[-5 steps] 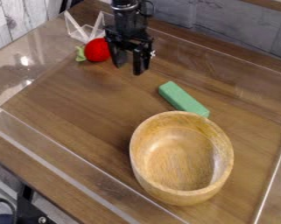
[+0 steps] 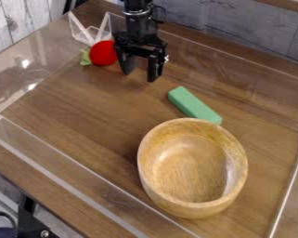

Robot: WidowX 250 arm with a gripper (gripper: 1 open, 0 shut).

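Observation:
The black gripper [image 2: 140,58] hangs at the top centre of the camera view, its two fingers spread apart and pointing down, with nothing clearly between them. Just to its left sits a red object [image 2: 104,53] with a green part, like a toy tomato or pepper, beside a white wire rack [image 2: 92,26]. A green block [image 2: 195,105] lies right of centre, below and right of the gripper. A large wooden bowl [image 2: 192,172] stands at the lower right.
The wooden table [image 2: 71,121] is clear on the left and centre and at the upper right. Its edges show at left and right.
The gripper has shifted slightly over the last second near the red object. The block, bowl and red object look unmoved.

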